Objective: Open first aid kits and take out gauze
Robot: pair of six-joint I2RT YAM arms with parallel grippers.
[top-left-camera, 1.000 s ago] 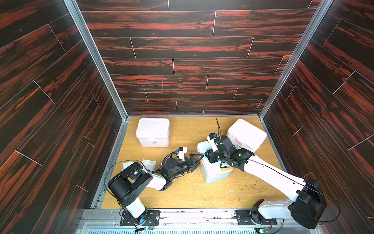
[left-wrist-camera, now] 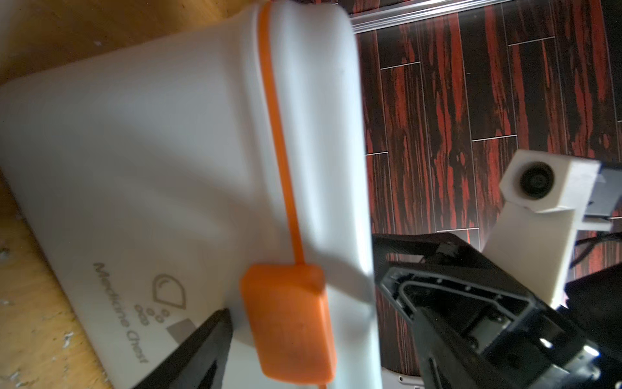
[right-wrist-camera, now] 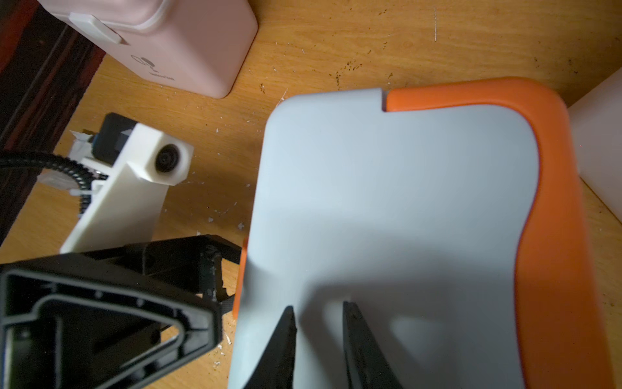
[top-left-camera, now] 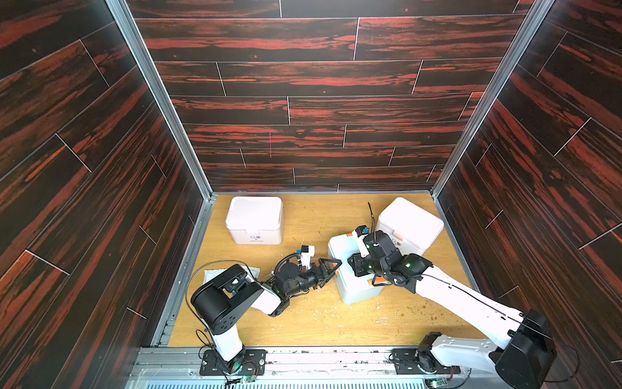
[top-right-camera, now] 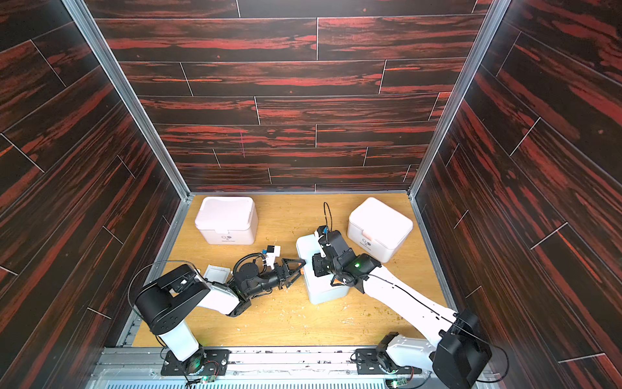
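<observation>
A white Medicine Chest kit with orange trim (top-left-camera: 353,291) stands upright at the table's centre. Its orange latch (left-wrist-camera: 290,324) fills the lower middle of the left wrist view. My left gripper (top-right-camera: 296,269) is at that latched side, fingers part open on either side of the latch, dark and blurred. My right gripper (top-right-camera: 322,262) is on the lid (right-wrist-camera: 395,168) from the right, its two narrow fingertips close together over the white top; what lies between them is not clear. No gauze is visible.
Pink kits stand at back left (top-left-camera: 254,217) and back right (top-left-camera: 411,220). An open white tray (top-right-camera: 216,273) lies at the left behind my left arm. The front middle and centre back of the table are clear.
My right gripper has shifted slightly right and down in the top left view. My left gripper and arm have moved a little; the centre kit is nearly unchanged.
</observation>
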